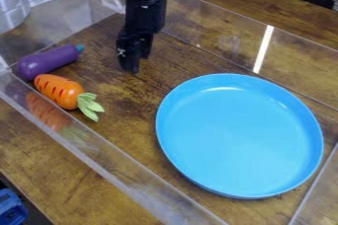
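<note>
The black gripper (129,45) hangs over the upper middle-left of the wooden table, above and to the right of the vegetables, with no object visible at its fingers; how far apart they stand is unclear. A purple toy eggplant (46,63) lies at the left, and an orange toy carrot (59,91) with pale green leaves lies just below it. A large light-blue plate (239,134) fills the lower right.
Clear plastic walls (126,187) border the work surface. The table (199,46) is bare behind the plate and between the carrot and the plate. Something blue (8,207) sits outside at the lower left corner.
</note>
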